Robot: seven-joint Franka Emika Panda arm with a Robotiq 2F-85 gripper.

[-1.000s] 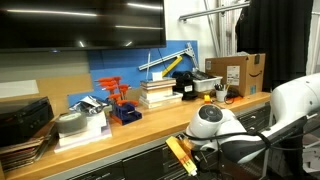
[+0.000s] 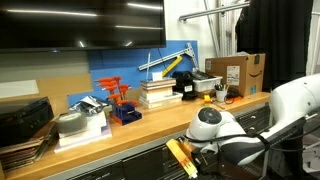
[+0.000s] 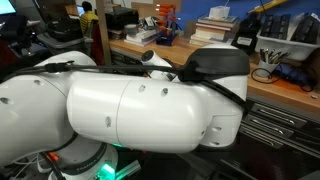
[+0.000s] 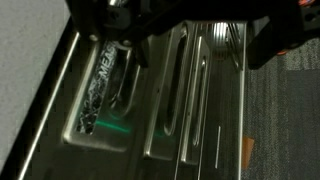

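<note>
In the wrist view, a dark metal tray (image 4: 212,155) with long compartments lies below my gripper. Its dark fingers stand wide apart at the top of the view, the left fingertip (image 4: 140,48) well away from the right one (image 4: 258,55). A fork (image 4: 234,45) shows its tines in the gap, close to the right finger; whether they touch is unclear. Long-handled utensils (image 4: 174,95) lie in the middle compartments. A speckled packet or strip (image 4: 98,90) lies in the left one. Nothing is visibly gripped. The white arm (image 2: 225,130) hangs low before the counter.
The wooden counter (image 2: 150,128) carries a stack of books (image 2: 158,94), red racks (image 2: 122,100), a white bin (image 2: 205,82) and a cardboard box (image 2: 240,75). Drawer fronts (image 3: 270,128) line its front. Carpet (image 4: 295,120) borders the tray's right side.
Over the last second the arm has barely shifted in exterior view 1. The objects on the counter stay where they were.
</note>
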